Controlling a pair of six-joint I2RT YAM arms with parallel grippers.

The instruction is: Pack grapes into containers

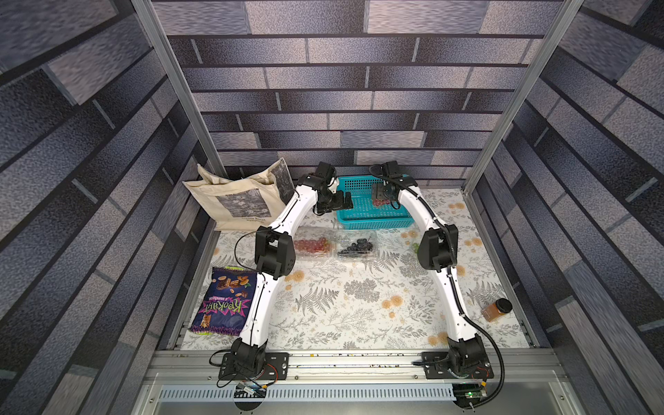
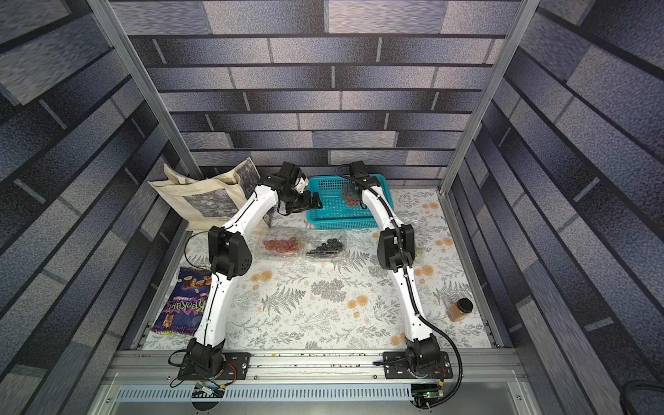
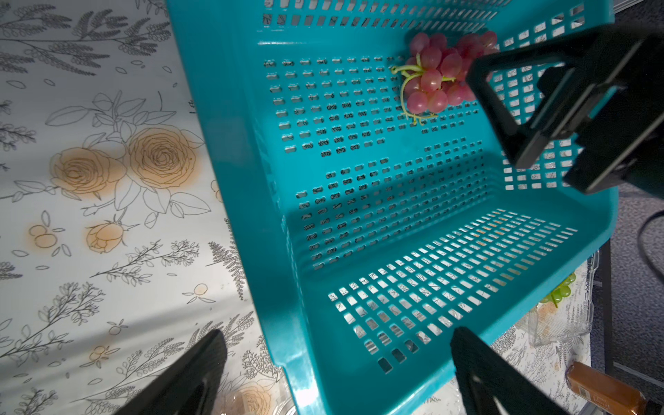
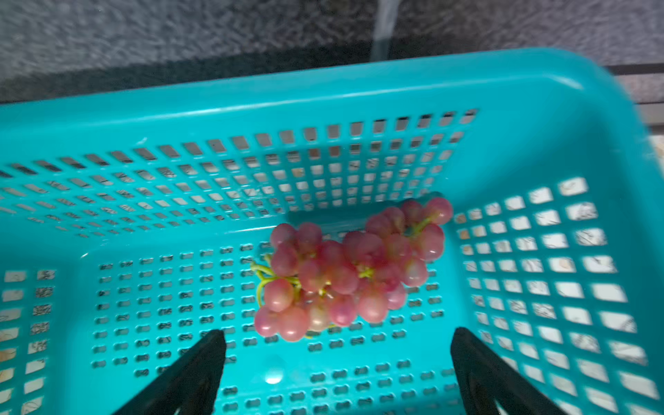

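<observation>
A bunch of red grapes (image 4: 346, 269) lies on the floor of the turquoise basket (image 4: 276, 97), towards its back right. Over that bunch my right gripper hangs open, its fingers apart and nothing between them. Beside the basket's left end my left gripper stands open and empty; the basket's rim crosses its view. In front of the basket are two clear containers side by side, one with red grapes (image 1: 312, 246) and one with dark grapes (image 1: 357, 247). A third clear container holds green grapes (image 3: 557, 293), mostly hidden by the right arm from above.
A cloth bag (image 1: 238, 200) stands at the back left, close to the left arm. The dark snack packet (image 1: 224, 301) lies front left, and a brown jar (image 1: 496, 309) front right. The middle front of the table is clear.
</observation>
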